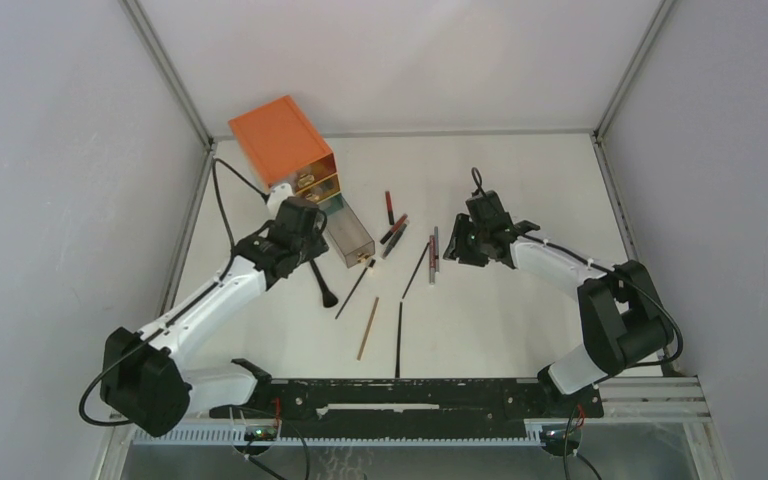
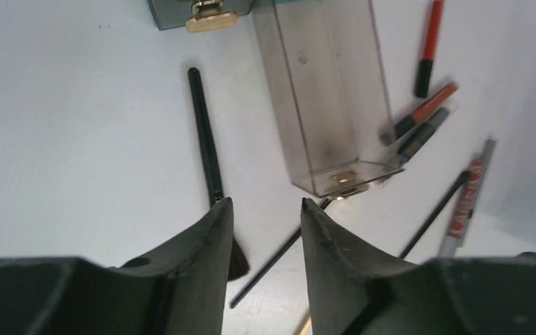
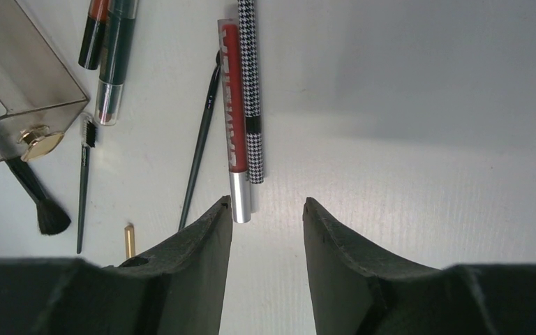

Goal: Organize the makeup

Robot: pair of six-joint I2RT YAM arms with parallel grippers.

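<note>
An orange organizer [image 1: 275,135] stands at back left with its clear bottom drawer [image 1: 350,230] pulled out, empty. My left gripper is raised over the black fluffy brush [image 2: 206,132], fingers apart with nothing between them. Red and dark tubes [image 1: 393,228] lie right of the drawer. A thin spoolie brush [image 3: 84,181], another thin brush [image 3: 202,132], a wooden pencil [image 1: 368,328] and a black stick [image 1: 399,340] lie on the table. My right gripper hovers beside a red gloss tube [image 3: 232,105] and a houndstooth pen [image 3: 251,118], fingers apart and empty.
The white table [image 1: 520,320] is bordered by walls and metal rails. Its right part and front right are clear apart from my right arm.
</note>
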